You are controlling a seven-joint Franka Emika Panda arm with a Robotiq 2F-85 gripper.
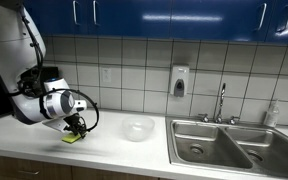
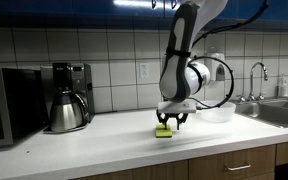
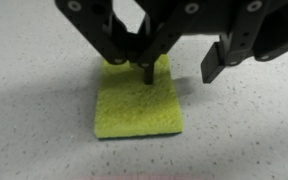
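Observation:
A yellow-green sponge [image 3: 139, 105] with a dark underside shows in the wrist view, on or close to the speckled white counter. My gripper is open, a gap showing between its fingers. One finger is over the sponge's top face, while the other finger [image 3: 213, 64] stands off its right side. Whether either touches the sponge cannot be told. In exterior view 1 the sponge [image 1: 71, 138] is partly hidden below the gripper [image 1: 76, 128]. Exterior view 2 shows the sponge [image 2: 164, 131] just under the gripper, near the counter's front part.
A clear bowl [image 1: 139, 128] stands to the right on the counter, before the double sink [image 1: 219, 143]. A coffee maker [image 2: 71, 98] and a microwave [image 2: 11, 102] are at the left in exterior view 2. Bare counter [image 2: 94, 145] lies between them and the sponge.

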